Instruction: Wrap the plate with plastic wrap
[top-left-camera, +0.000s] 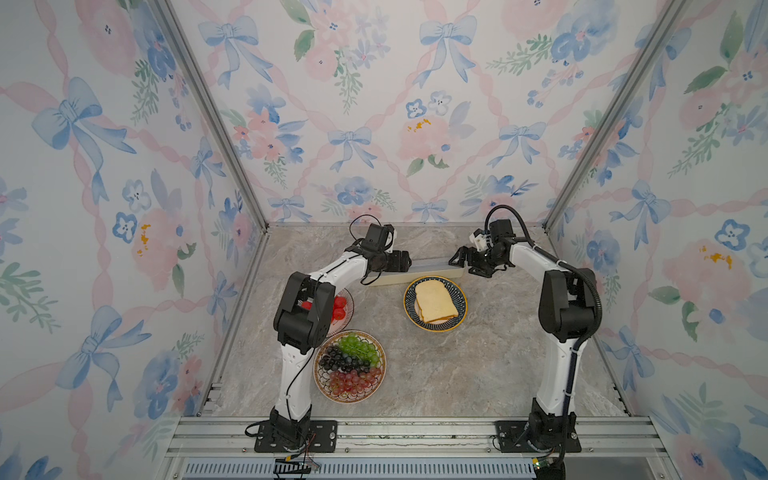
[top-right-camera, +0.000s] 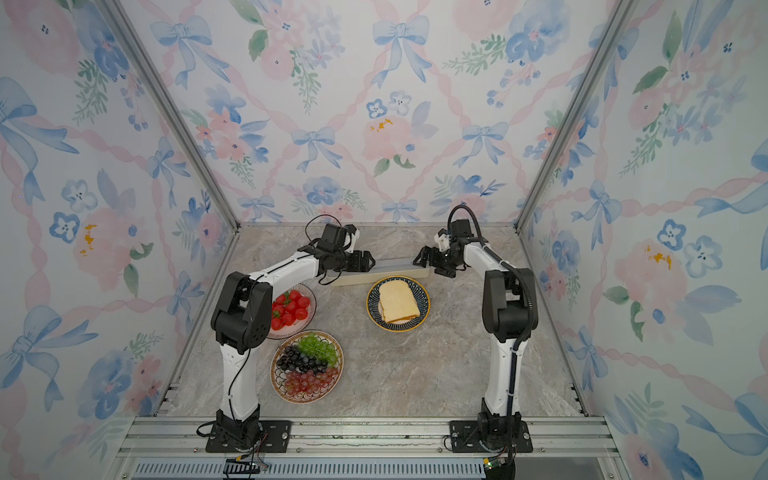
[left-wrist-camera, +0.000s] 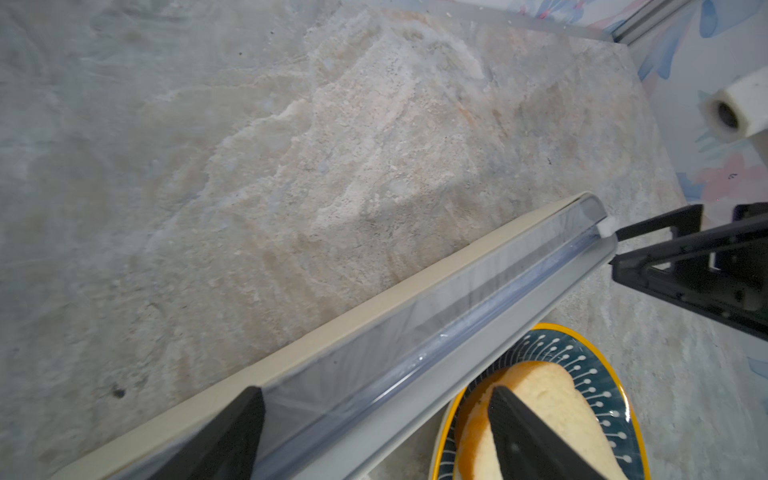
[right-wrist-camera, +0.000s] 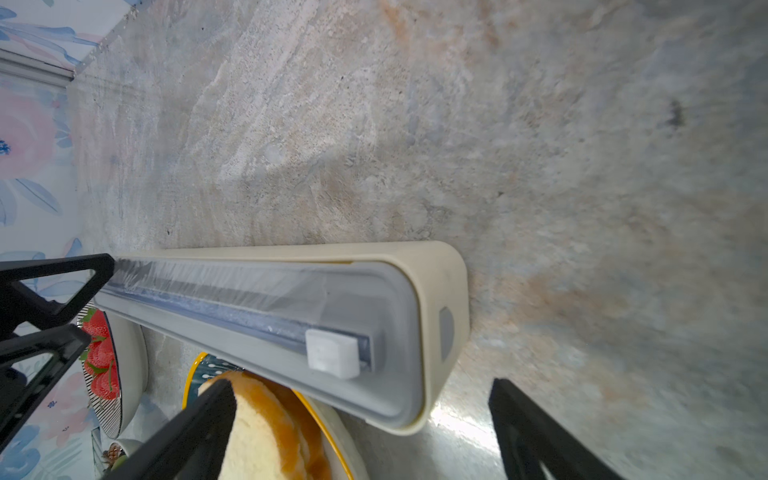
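A long cream plastic wrap dispenser (top-left-camera: 424, 272) lies behind the plate with bread slices (top-right-camera: 397, 301), which has a blue patterned, yellow-rimmed edge. In the right wrist view its clear top and white slider (right-wrist-camera: 333, 352) show. My left gripper (top-left-camera: 400, 261) hangs over the dispenser's left half; in the left wrist view its fingertips are apart over the film (left-wrist-camera: 352, 368), with nothing seen held. My right gripper is open over the dispenser's right end, by the slider.
A plate of red fruit (top-right-camera: 289, 312) sits at the left, partly under the left arm, with a platter of grapes (top-left-camera: 349, 366) in front of it. The right front of the table and the strip behind the dispenser are clear.
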